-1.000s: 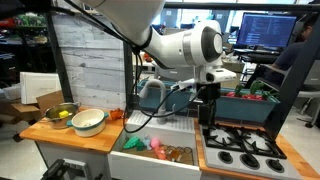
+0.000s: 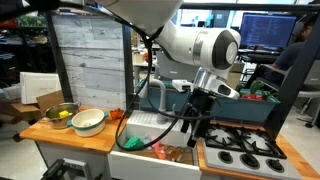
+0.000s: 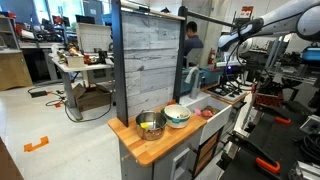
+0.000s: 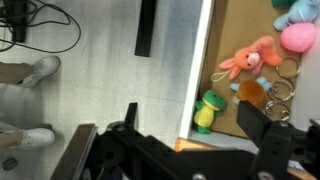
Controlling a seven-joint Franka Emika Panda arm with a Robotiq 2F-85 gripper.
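Observation:
My gripper (image 2: pixel 194 130) points down near the right end of an open white drawer (image 2: pixel 128 161) in exterior view 1. In the wrist view the dark fingers of the gripper stand wide apart, nothing visible between them. Small toys lie in the drawer: an orange plush (image 4: pixel 252 58), a green and yellow figure (image 4: pixel 208 110), a brown-orange piece (image 4: pixel 254 94) and a pink one (image 4: pixel 298 37). Metal rings (image 4: pixel 283 90) lie beside them. The drawer's wall runs between the toys and the floor (image 4: pixel 90 95).
A stove (image 2: pixel 243 155) adjoins the drawer on the right. On the left counter stand a white pot (image 2: pixel 88 123) and a metal bowl (image 2: pixel 60 116). A blue-grey bin (image 2: pixel 240 108) with plants is behind the arm. A faucet (image 2: pixel 158 92) rises near the sink.
The gripper has come down and a little left, from above the stove's back edge to near the drawer's right end. The drawer and the toys look unmoved.

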